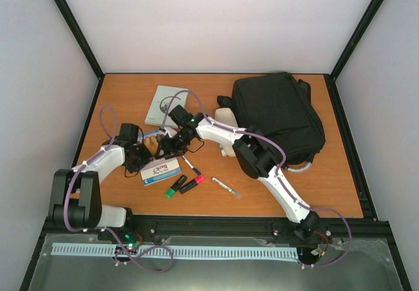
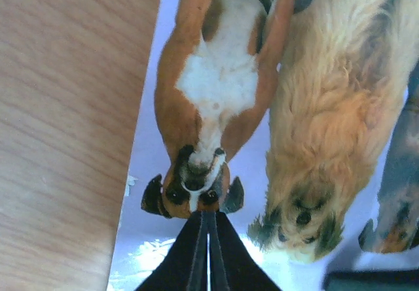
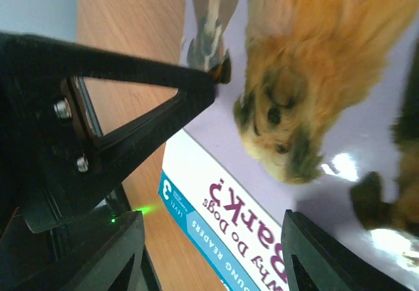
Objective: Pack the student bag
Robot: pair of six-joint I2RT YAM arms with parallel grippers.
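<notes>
A glossy book with dog pictures [image 1: 161,171] lies on the left of the table, both grippers over it. In the left wrist view my left gripper is low over the cover, fingertips close together; how far open it is cannot be told. My right gripper [image 1: 167,147] is over the book's upper right; in the right wrist view its black parts are close above the cover, and what is between its fingers is unclear. The black bag [image 1: 278,114] lies at the right.
A grey notebook [image 1: 159,101] lies behind the book. Markers [image 1: 190,184], pens [image 1: 226,188] and a beige pouch [image 1: 224,116] lie right of it. The front right of the table is mostly bare.
</notes>
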